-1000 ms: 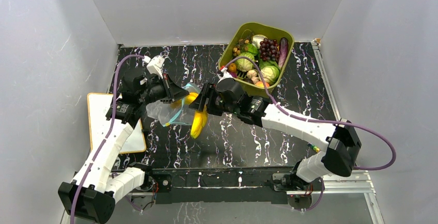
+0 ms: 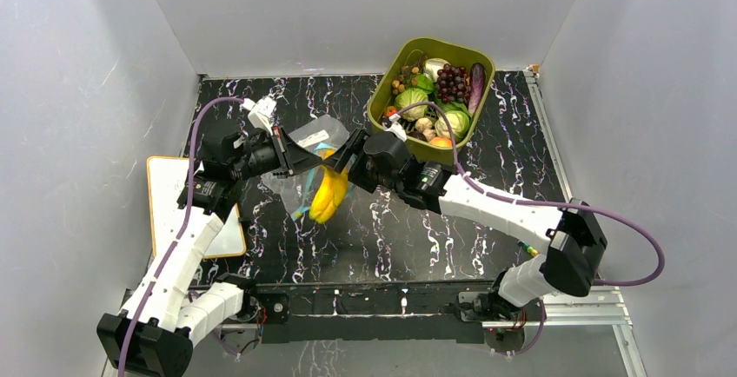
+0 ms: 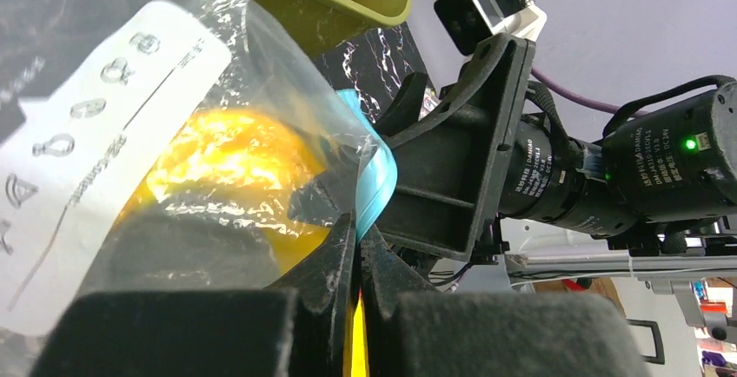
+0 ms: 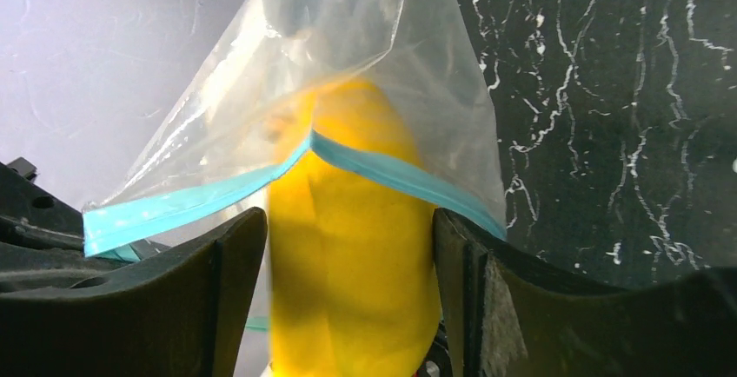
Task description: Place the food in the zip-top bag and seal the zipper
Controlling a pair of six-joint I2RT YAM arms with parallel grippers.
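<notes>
A clear zip top bag with a white label and blue zipper edges hangs from my left gripper, which is shut on its rim beside the blue strip. My right gripper is shut on a yellow banana bunch, one finger to each side. In the right wrist view the bunch's upper end is inside the bag's mouth, behind the blue zipper strip. Its lower part hangs outside the bag in the top view, below the two grippers, which nearly touch. The left wrist view shows yellow through the film.
A green bin of several fruits and vegetables stands at the back right. At the left lies a white board, partly under the left arm. The dark marbled table is bare in front.
My right gripper and the bananas have shifted slightly away from the front edge. The bag has swung toward the back right and spread; the left gripper has barely moved.
</notes>
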